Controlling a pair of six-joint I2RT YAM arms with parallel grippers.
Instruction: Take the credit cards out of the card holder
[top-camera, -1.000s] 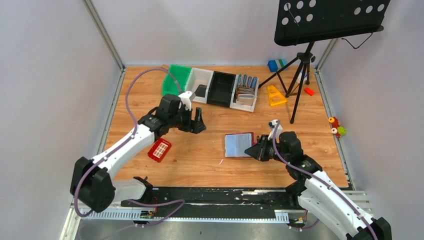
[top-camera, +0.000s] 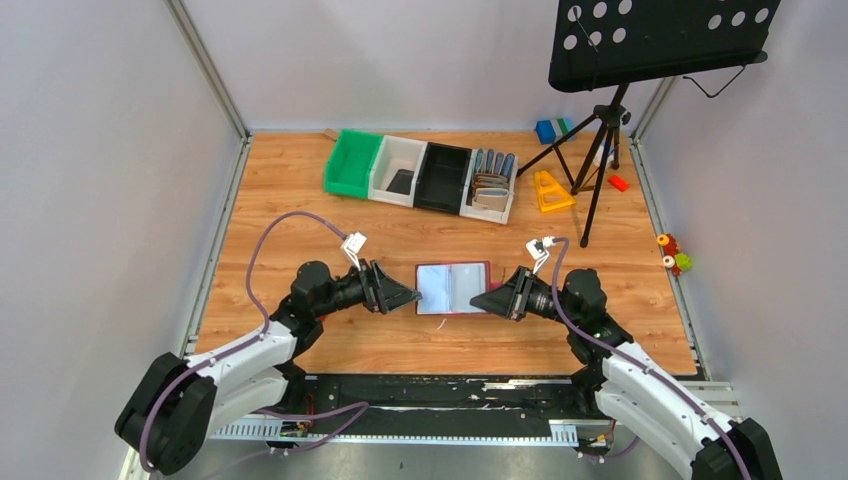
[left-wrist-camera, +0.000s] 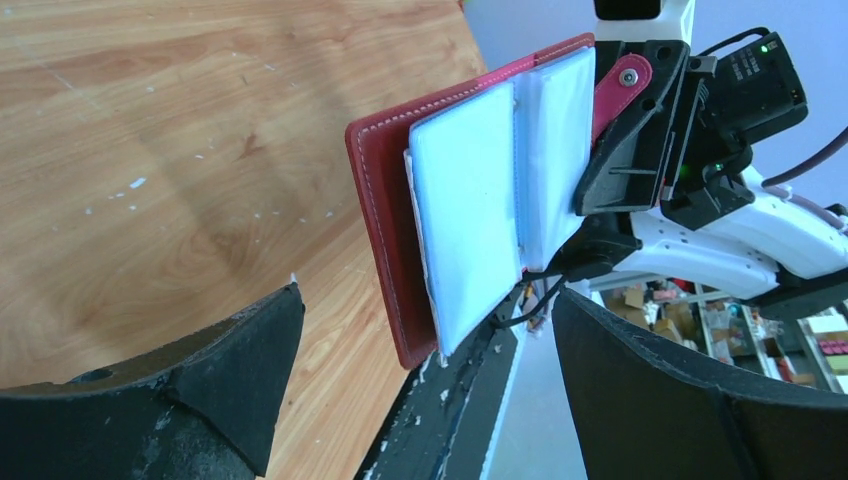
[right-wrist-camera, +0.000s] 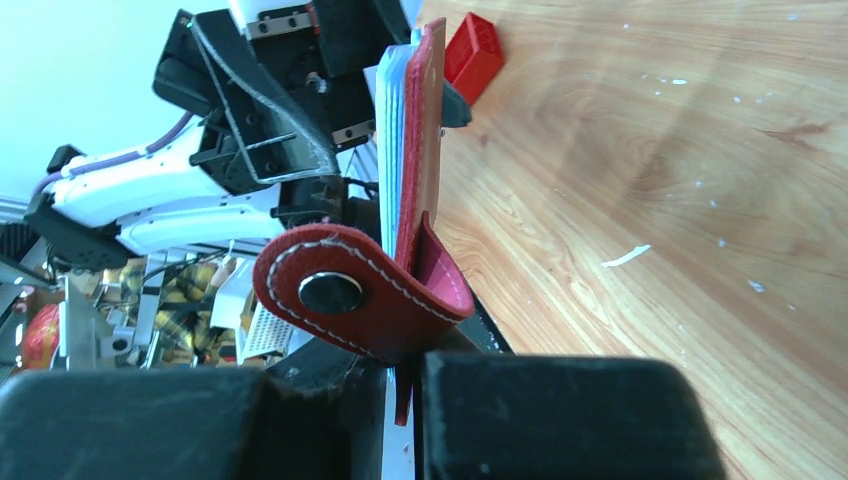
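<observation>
The red leather card holder (top-camera: 448, 309) is held up over the middle of the table, lying open with white-blue card sleeves facing up; in the left wrist view its sleeves (left-wrist-camera: 465, 215) face the camera. My right gripper (top-camera: 480, 298) is shut on the holder's right side, by the snap strap (right-wrist-camera: 360, 290). My left gripper (top-camera: 405, 296) stands open at the holder's left edge, its fingers around the near space in front of it in the left wrist view, not touching it as far as shows.
A row of bins (top-camera: 440, 175) stands at the back. A black music stand (top-camera: 610, 115), a yellow triangle (top-camera: 555, 198) and small toys (top-camera: 676, 255) are at the right. A red object (right-wrist-camera: 472, 55) lies behind the left gripper in the right wrist view.
My left arm has come toward the front and right to the holder's left edge. My right gripper has shifted slightly left with the holder.
</observation>
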